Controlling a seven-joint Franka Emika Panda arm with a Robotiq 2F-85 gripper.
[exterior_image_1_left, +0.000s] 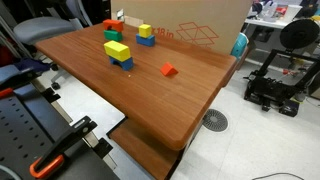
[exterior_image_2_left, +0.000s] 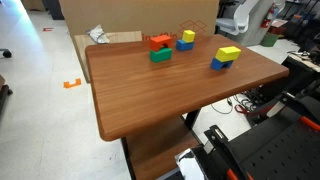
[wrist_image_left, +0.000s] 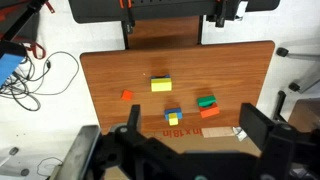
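Three two-block stacks stand on the wooden table. In exterior view 1, one has a yellow block (exterior_image_1_left: 118, 49) over a blue block (exterior_image_1_left: 122, 63). Farther back, a smaller yellow block (exterior_image_1_left: 145, 30) rests on another blue block (exterior_image_1_left: 146, 41). The third has a red block (exterior_image_2_left: 160, 42) over a green block (exterior_image_2_left: 161, 55). A small red piece (exterior_image_1_left: 168, 70) lies alone on the bare wood. From above, the wrist view shows all these stacks, with my gripper open, its dark fingers wide apart at the lower edge. Nothing shows between them.
Much of the table (exterior_image_1_left: 165, 105) is bare toward its near end. A cardboard sheet (exterior_image_1_left: 195, 22) rises along the back. Cables (wrist_image_left: 62, 60) lie on the floor beside the table, and a black stand (exterior_image_1_left: 290, 65) is off to the right.
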